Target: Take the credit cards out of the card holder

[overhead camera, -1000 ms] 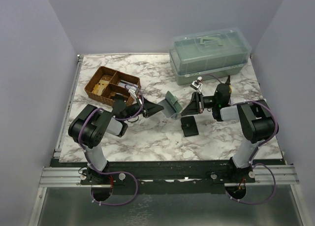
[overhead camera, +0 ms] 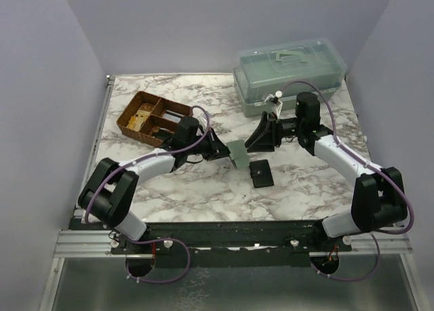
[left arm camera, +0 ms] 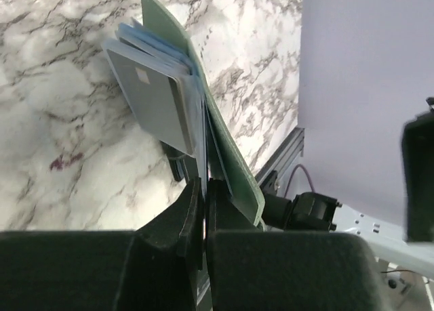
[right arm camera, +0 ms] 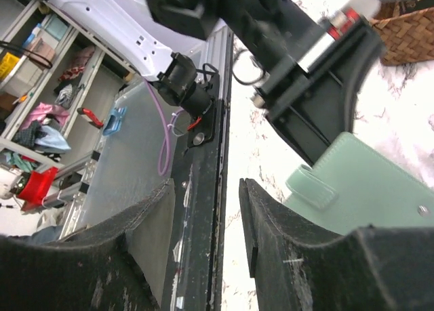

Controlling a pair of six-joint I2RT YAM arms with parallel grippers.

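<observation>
My left gripper is shut on the pale green card holder (left arm camera: 230, 155), which has a fan of grey cards (left arm camera: 149, 94) standing out beside its green cover. In the top view the holder (overhead camera: 239, 153) hangs at the table's centre, between both grippers. My right gripper stands part open, apart from the holder (right arm camera: 359, 182), with nothing visible between its fingers. In the left wrist view a dark part of it shows at the right edge. A black flat object (overhead camera: 262, 178) lies on the table below.
A wicker basket (overhead camera: 135, 102) with compartments sits at the back left. Stacked clear green plastic boxes (overhead camera: 291, 67) occupy the back right. The front left and right of the marble table are clear.
My left gripper has moved slightly right with the holder, whose face has turned toward the top camera. My right arm has pulled back from the holder.
</observation>
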